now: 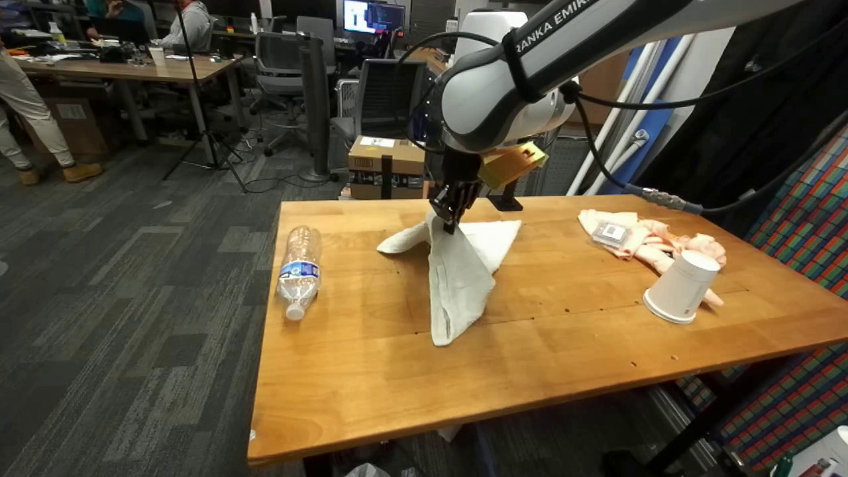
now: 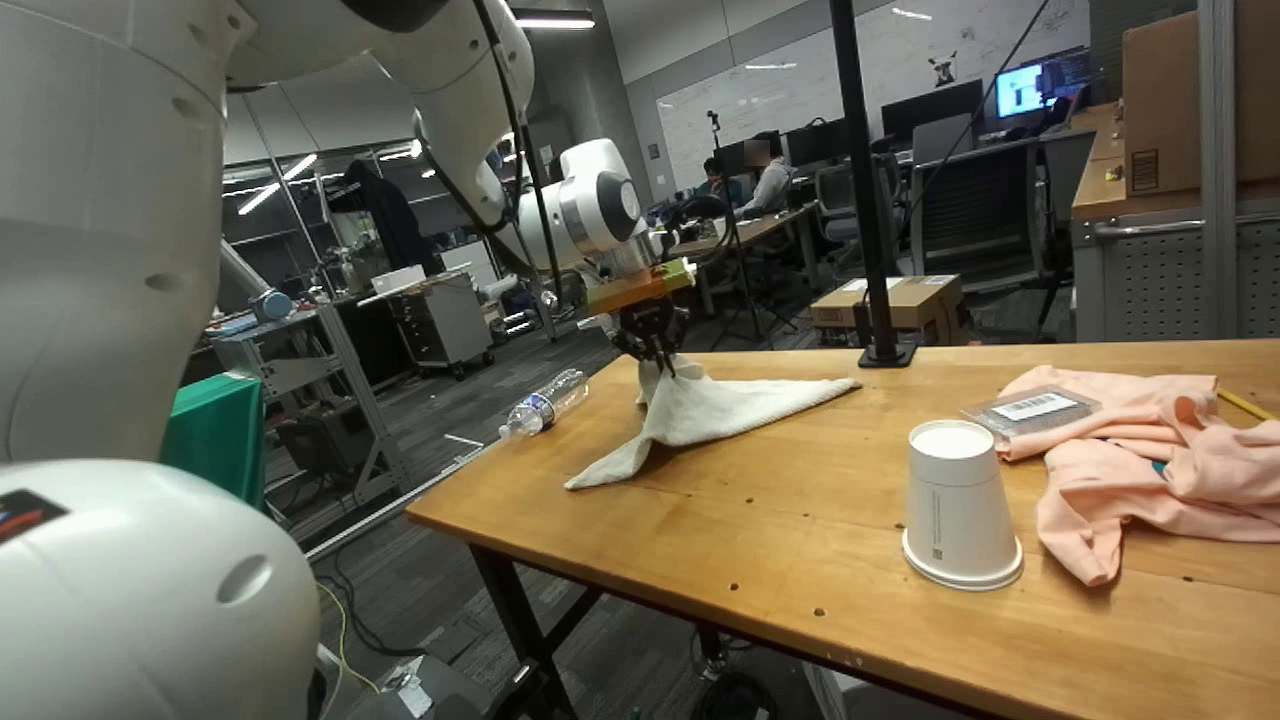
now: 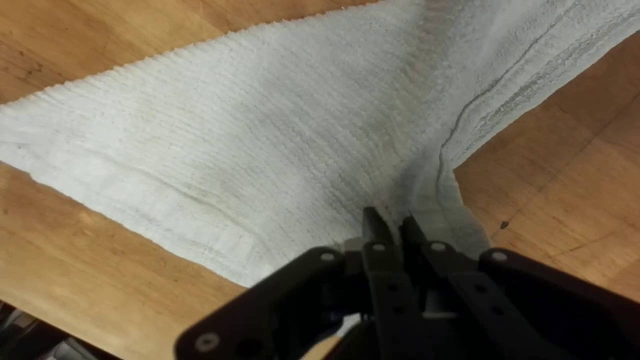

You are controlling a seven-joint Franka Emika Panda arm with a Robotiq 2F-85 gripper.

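A white cloth (image 1: pixel 463 282) is drawn up off the table in a peak, pinched by my gripper (image 1: pixel 450 226), while its corners still rest on the wood. In exterior view 2 the cloth (image 2: pixel 708 412) slopes down from the fingertips to corners at the left front and the right. Seen from the wrist, the gripper is shut on a fold of the cloth (image 3: pixel 258 138), whose ribbed surface spreads out to the left and upper right. The part of the fold between the fingers is mostly hidden.
A clear plastic bottle (image 1: pixel 299 270) lies near the table's left edge. Toward the right, an upside-down white cup (image 1: pixel 682 287) stands by a peach cloth (image 1: pixel 657 238) with a small clear packet (image 1: pixel 610 233) on it. The front of the table (image 1: pixel 381 397) is bare.
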